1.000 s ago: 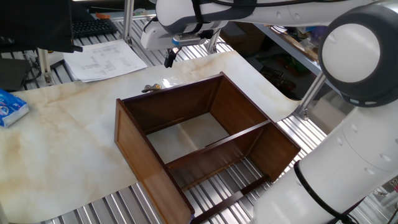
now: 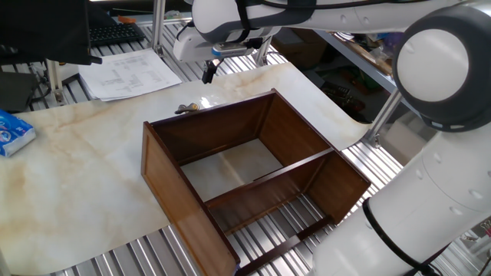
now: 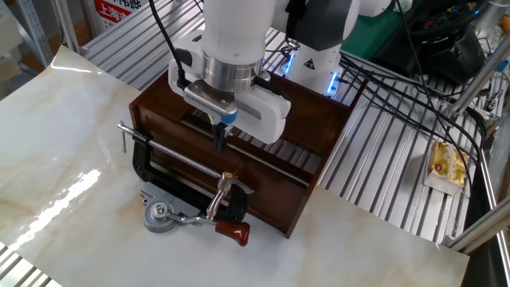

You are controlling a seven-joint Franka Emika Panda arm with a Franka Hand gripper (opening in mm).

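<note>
My gripper hangs above the wooden frame, its dark fingers together at the middle of the hand, with nothing visible between them. In exterior view 1 the gripper appears small, beyond the frame's far wall. The brown open wooden frame has a divider splitting it into compartments. Along its outer side, in exterior view 2, lies a black clamp with a long threaded rod. Beside it is a metal tool with a reddish-brown handle. The frame hides most of these tools in exterior view 1.
A blue packet lies at the left edge, and papers rest at the back. Marbled sheet leaves free room left of the frame. A small pale box and cables lie on the slatted table at right.
</note>
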